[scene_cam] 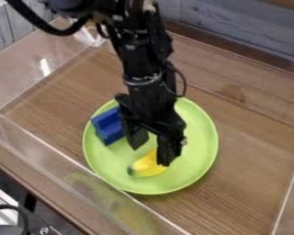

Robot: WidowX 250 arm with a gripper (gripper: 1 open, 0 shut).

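A black robot arm reaches down over a green plate (pixel 191 172), its open gripper (pixel 152 139) low above a yellow banana-like object (pixel 146 168) and partly covering it. A blue block (pixel 107 126) lies on the plate's left side, partly hidden behind the arm.
The plate rests on a wooden surface (pixel 242 184) with bare room to the right and at the upper left. A low wall with a pale panel (pixel 235 37) runs along the back.
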